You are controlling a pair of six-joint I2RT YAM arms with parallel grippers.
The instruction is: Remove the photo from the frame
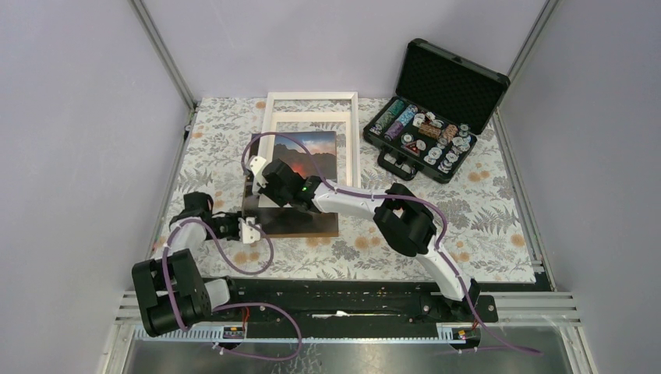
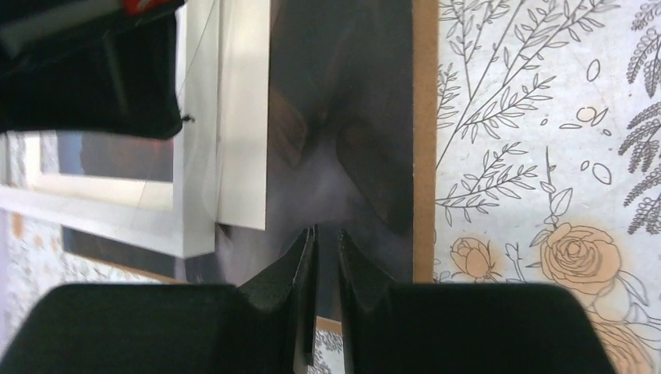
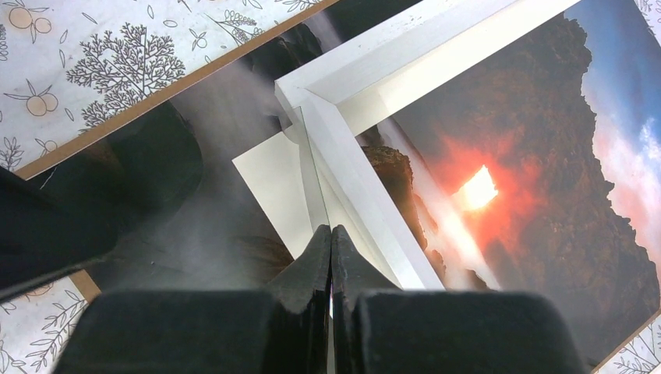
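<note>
The white frame (image 1: 312, 97) lies on the patterned cloth. Its photo (image 1: 316, 152), a sunset landscape with a brown board edge, sits partly inside it and sticks out past the frame's front and left sides. Over the front left part of the photo, my left gripper is slightly open, with only a narrow gap and nothing between its fingers. My right gripper is shut at the frame's front left corner region, its tips over a pale strip that sticks out in front of the frame's front bar. The right arm hides part of the photo in the top view.
An open black case (image 1: 427, 139) of poker chips stands at the back right. Purple cables (image 1: 413, 199) loop over both arms. The cloth (image 1: 487, 241) is bare at the front right.
</note>
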